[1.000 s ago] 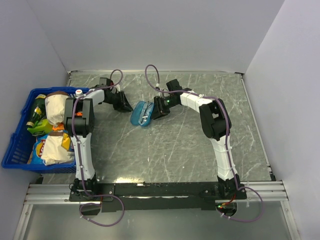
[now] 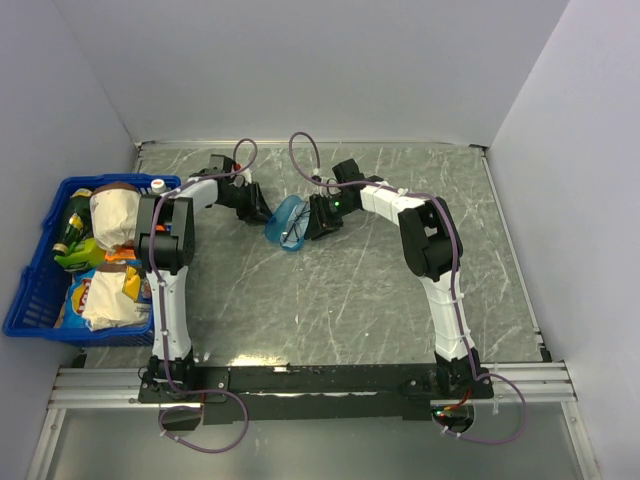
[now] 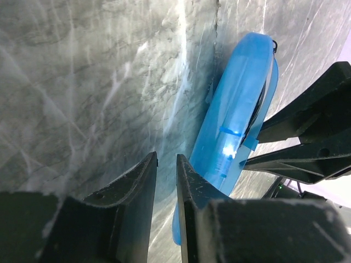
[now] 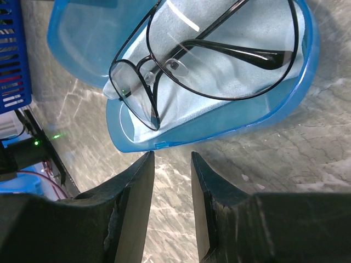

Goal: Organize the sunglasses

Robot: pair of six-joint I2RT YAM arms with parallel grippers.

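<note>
The blue translucent glasses case (image 2: 285, 224) lies open on the table between my two grippers. In the right wrist view, black-framed glasses (image 4: 249, 53) with folded temples rest on a pale cloth (image 4: 184, 109) inside the case tray (image 4: 269, 112); the case lid (image 4: 88, 41) is to the upper left. My left gripper is part open at the lid side, one finger overlapping the case (image 3: 230, 118) in the left wrist view; contact cannot be told. On the opposite side, my right gripper is part open, with its fingertips close to the tray rim and nothing visible between them.
A blue basket (image 2: 28, 300) at the left holds packets, bottles and cloth-like bundles; my left forearm passes beside its right edge. The grey marbled table (image 2: 300, 310) is clear in front and to the right. Walls close off the back and sides.
My left gripper has moved slightly right, toward the case. The case has shifted a little to the right, and its lid looks more spread from the tray. My right arm has barely moved.
</note>
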